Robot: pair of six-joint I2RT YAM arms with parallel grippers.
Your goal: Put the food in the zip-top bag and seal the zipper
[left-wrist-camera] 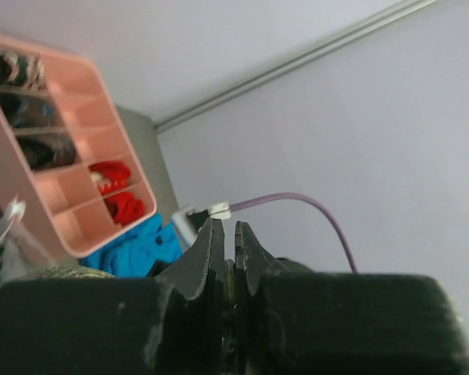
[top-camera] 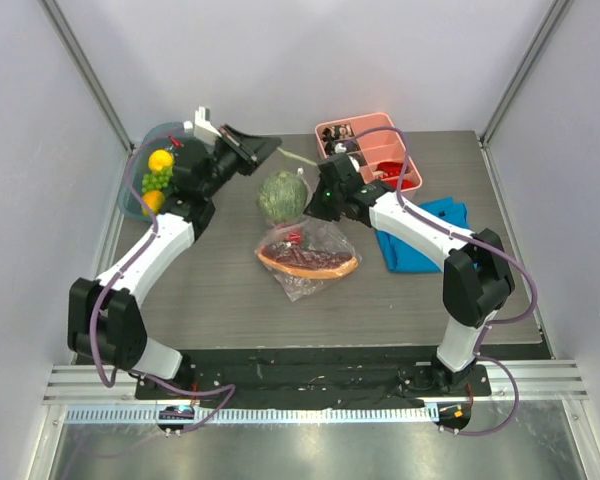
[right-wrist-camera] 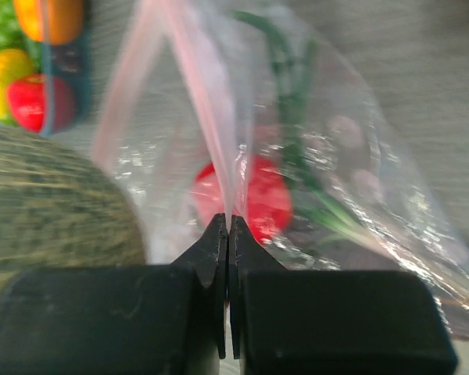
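A clear zip bag (top-camera: 305,270) lies mid-table with bread, something red (right-wrist-camera: 262,195) and green stalks inside. My right gripper (top-camera: 318,210) is shut on its zip edge (right-wrist-camera: 207,117), which rises from the fingertips. My left gripper (top-camera: 270,145) is shut on a pale stalk (top-camera: 298,157), from which a round green cabbage-like vegetable (top-camera: 281,196) appears to hang just above the bag mouth, left of my right gripper. In the right wrist view that vegetable (right-wrist-camera: 55,211) fills the lower left.
A blue bowl (top-camera: 135,205) of produce stands at the left. A pink compartment box (top-camera: 380,145) is at the back right, beside folded blue cloth (top-camera: 410,255). The front of the table is clear.
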